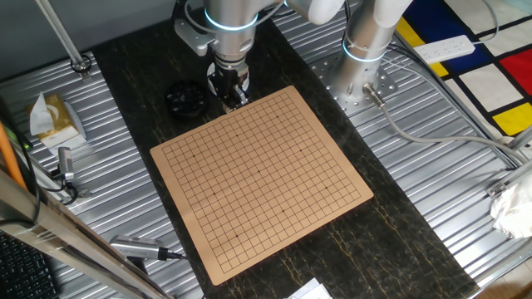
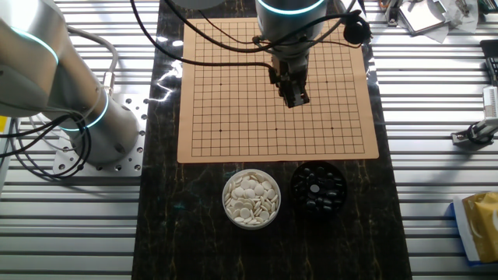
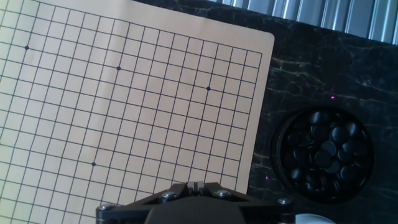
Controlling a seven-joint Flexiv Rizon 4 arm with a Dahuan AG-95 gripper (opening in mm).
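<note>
A tan board with a black grid lies on the dark marble-patterned mat, and no stones show on it. My gripper hangs above the board in exterior view 2, pointing down. Its two fingertips meet at the bottom of the wrist view, where it looks shut with nothing visible between them. Beside the board's edge stands a white bowl full of white stones. A black bowl of black stones is next to it. In exterior view 1 the gripper partly hides the white bowl.
The robot's base is bolted beside the mat. A tissue box stands on the slatted metal table at the far side. White paper lies at the mat's near end. Cables hang around the arm over the board.
</note>
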